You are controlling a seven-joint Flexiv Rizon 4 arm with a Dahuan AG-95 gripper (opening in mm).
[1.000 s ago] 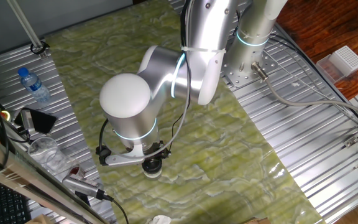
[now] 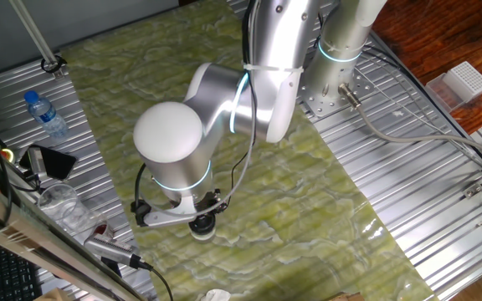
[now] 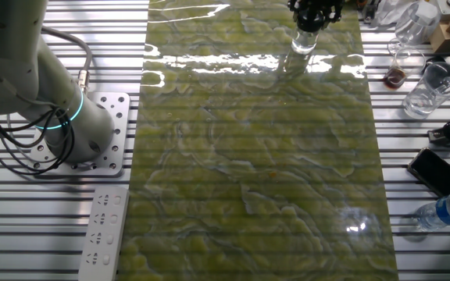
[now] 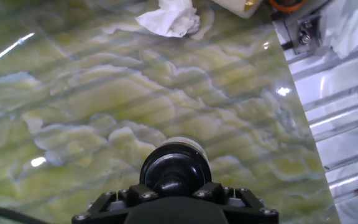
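A small container with a black round top (image 4: 174, 163) sits between the fingers of my gripper in the wrist view, and the fingers appear shut on it. Its clear lower part (image 3: 305, 42) hangs below the gripper (image 3: 314, 14) at the top of exterior view 2. From exterior view 1 the same black-topped container (image 2: 202, 226) shows under the arm's end, over the green marbled mat (image 2: 283, 226). The container's pale bottom edge peeks out beyond the black top. Whether it touches the mat is hard to tell.
A crumpled white tissue (image 4: 171, 18) lies on the mat ahead of the gripper. Clear cups (image 3: 434, 90), a phone (image 3: 441, 172) and a water bottle (image 3: 445, 211) line one side. A power strip (image 3: 104, 232) lies opposite. Most of the mat is bare.
The arm's end has shifted slightly toward the lower edge of exterior view 1 since about a second ago. The container has stayed with the gripper. Nothing else has visibly moved.
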